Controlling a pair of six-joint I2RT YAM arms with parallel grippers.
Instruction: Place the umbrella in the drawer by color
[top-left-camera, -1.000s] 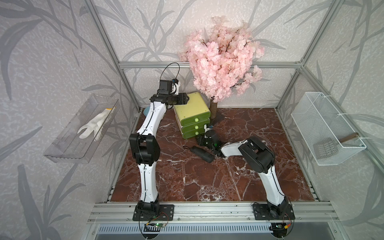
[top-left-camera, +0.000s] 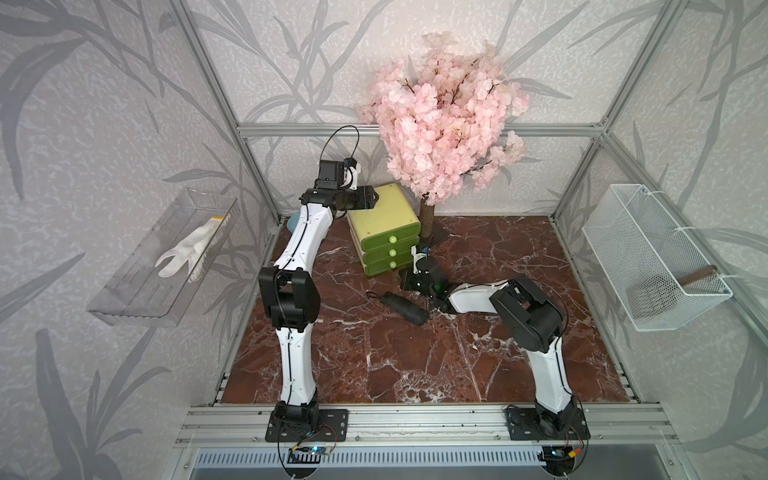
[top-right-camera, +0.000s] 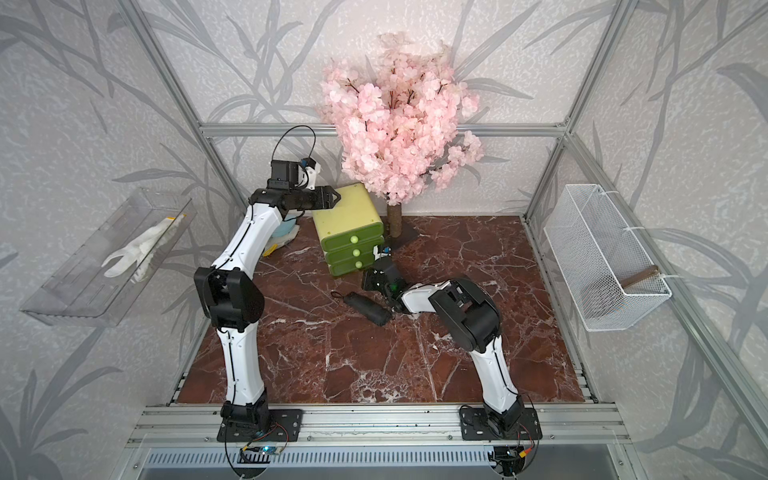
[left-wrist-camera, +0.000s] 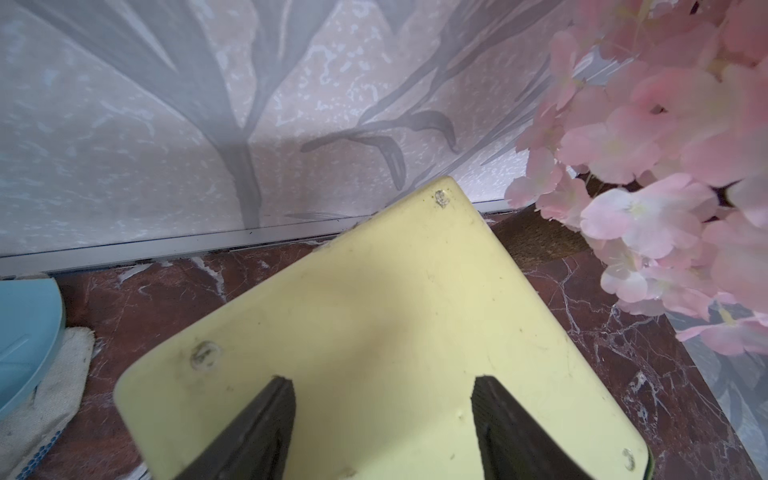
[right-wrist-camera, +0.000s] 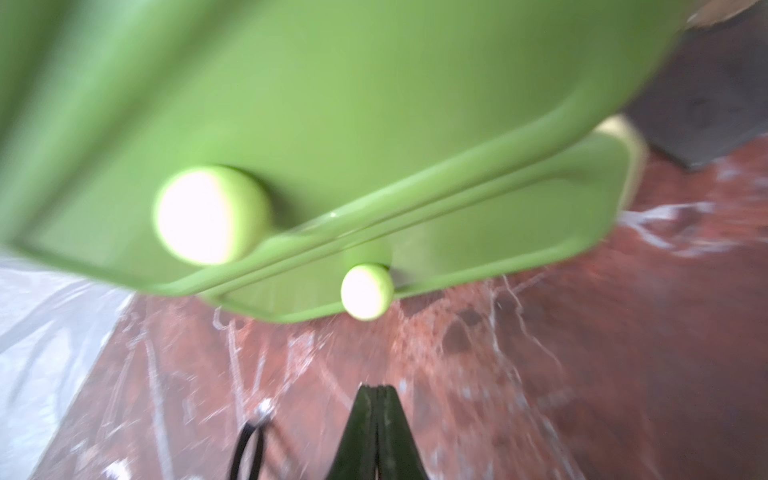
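Note:
The dark grey folded umbrella lies on the marble table in front of the green drawer cabinet; its strap loop shows at the bottom of the right wrist view. All the drawers look closed, with round knobs on their green fronts. My right gripper is shut, nothing between its fingers, low in front of the cabinet and apart from the lowest visible knob. Over the cabinet's pale yellow top stands my left gripper, its fingers spread and empty; whether they touch the top cannot be told.
At the cabinet's back right rises a pink blossom tree. A blue item sits left of the cabinet. Baskets hang on both side walls, a clear one and a white mesh one. The table's front and right are largely free.
My right gripper has moved slightly to the right since about a second ago. Its fingers closed at the cabinet's lowest visible knob but did not catch hold of it. The left arm and the umbrella stayed put.

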